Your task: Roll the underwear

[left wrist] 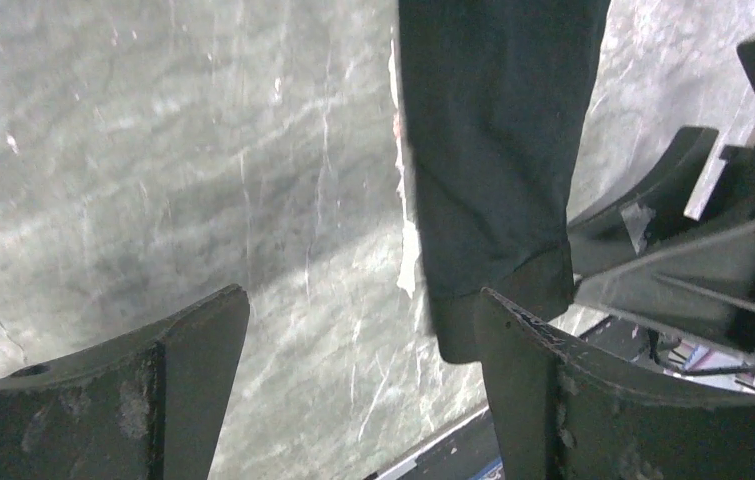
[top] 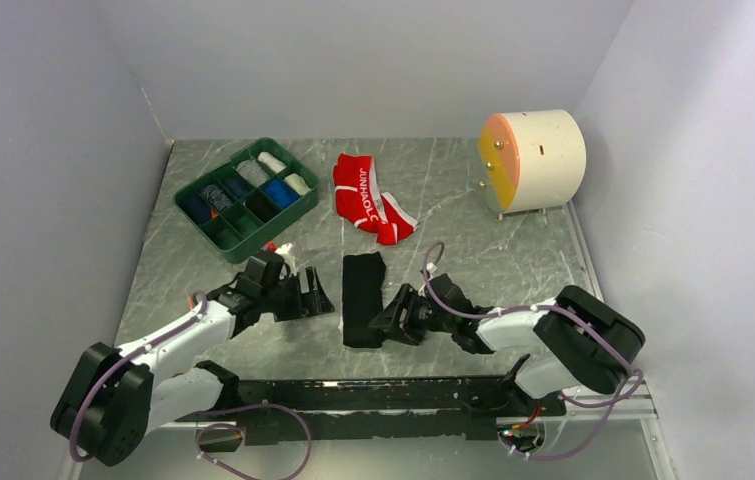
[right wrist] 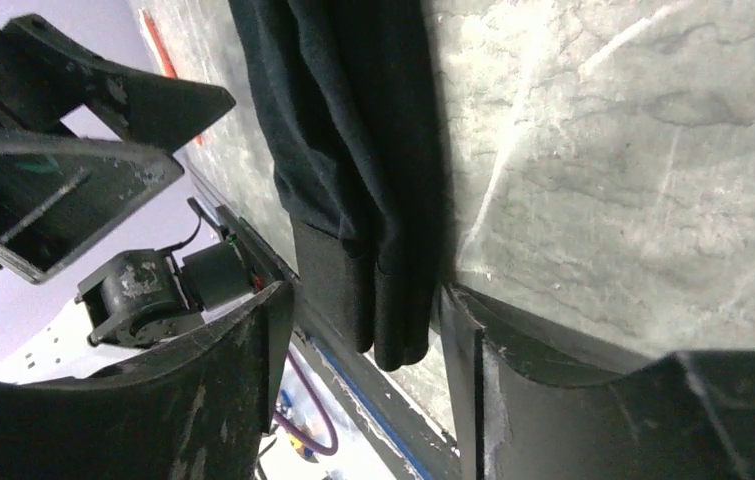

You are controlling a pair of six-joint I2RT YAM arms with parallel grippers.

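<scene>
A black underwear piece (top: 361, 290) lies flat in a long folded strip on the marble table, with lengthwise folds visible in the right wrist view (right wrist: 343, 150). My right gripper (top: 398, 315) is low at the strip's near end, its fingers part open on either side of that end (right wrist: 373, 310). My left gripper (top: 313, 292) stands open to the left of the underwear; in the left wrist view nothing is between its fingers, and the cloth (left wrist: 493, 180) lies beyond them.
A green compartment box (top: 208, 225) with rolled garments stands at back left. A red cloth (top: 358, 195) lies at the back middle, and a cylindrical cabinet (top: 543, 160) stands at back right. Walls bound the table on both sides and behind.
</scene>
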